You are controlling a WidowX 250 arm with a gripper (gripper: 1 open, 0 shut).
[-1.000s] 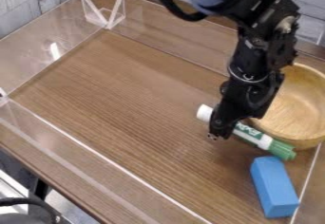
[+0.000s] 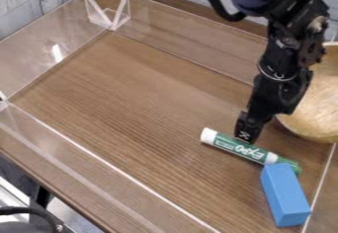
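Note:
My gripper [image 2: 262,126] is open, its dark fingers pointing down just above and behind a white tube with a green end [image 2: 239,147], which lies diagonally on the wooden table. The gripper's fingers are beside the rim of a tan wooden bowl [image 2: 317,118] at the right. A blue block [image 2: 284,195] lies at the lower right, below the tube.
The wooden table [image 2: 126,118] is clear across its left and middle. Clear plastic walls edge it at the upper left, and dark cables show at the lower left.
My gripper has moved right, toward the bowl. The tube has shifted slightly toward the lower left and now shows more fully.

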